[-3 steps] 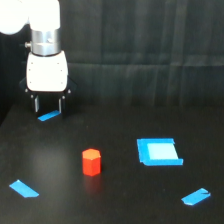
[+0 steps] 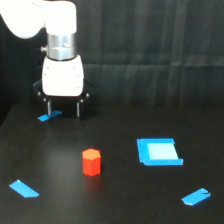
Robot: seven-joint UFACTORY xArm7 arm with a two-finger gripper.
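My white gripper (image 2: 64,104) hangs at the back left, above the dark table. Its two fingers point down, spread apart, with nothing between them: it is open. Well in front of it and to its right, a red block (image 2: 91,162) stands alone on the table. A white square (image 2: 161,151) framed in blue tape (image 2: 142,153) lies flat to the right of the block. Nothing touches the block, and no object covers the square.
Strips of blue tape mark the table: a front-left strip (image 2: 24,188), a front-right strip (image 2: 196,197) and a back-left strip (image 2: 50,115) near the gripper. A dark curtain (image 2: 150,50) closes off the back. Between block and square the surface is bare.
My gripper has moved to the right and slightly lower in the view, and its fingers look somewhat farther apart. The red block and the taped square have stayed put.
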